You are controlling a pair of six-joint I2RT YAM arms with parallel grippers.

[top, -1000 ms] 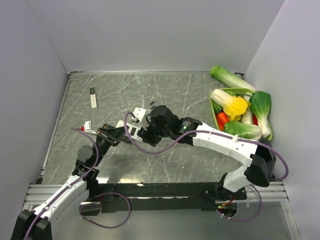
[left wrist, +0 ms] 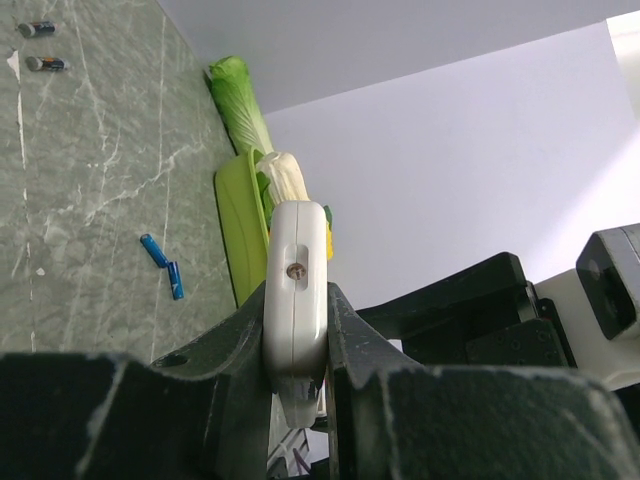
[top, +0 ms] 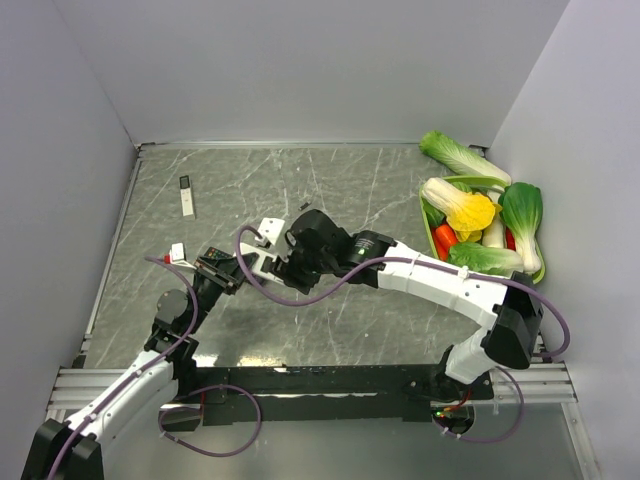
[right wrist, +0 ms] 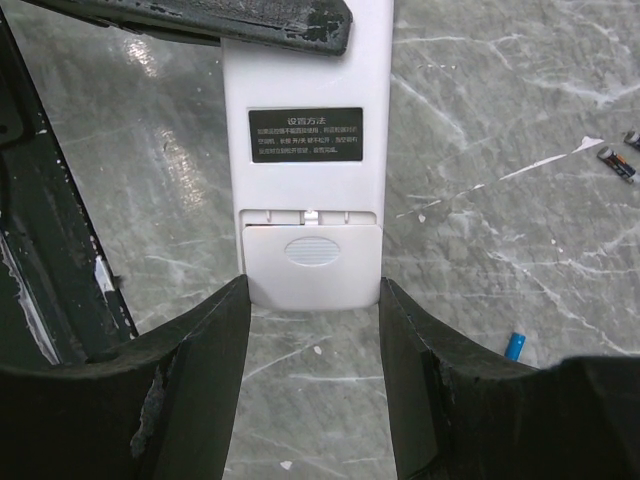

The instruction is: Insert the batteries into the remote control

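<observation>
A white remote control (right wrist: 315, 185) hangs back side up between the two arms. My left gripper is shut on it near one end; in the left wrist view it appears edge-on. At the other end sits the white battery cover (right wrist: 312, 270), with a thin gap along its upper edge where a little colour shows. My right gripper is shut across that cover, one fingertip against each side. Two blue batteries (left wrist: 153, 250) lie on the table, and two dark batteries (left wrist: 47, 64) lie farther off. Most of the battery compartment is hidden under the cover.
A slim white and black device (top: 187, 200) lies at the table's back left. At the right, a green basket (left wrist: 237, 225) holds vegetables, with a cabbage (top: 462, 155) behind it. The grey tabletop (top: 350, 185) is largely clear at the back.
The right arm has shifted slightly left, toward the left gripper, and less of the remote shows between them. The left arm has stayed still.
</observation>
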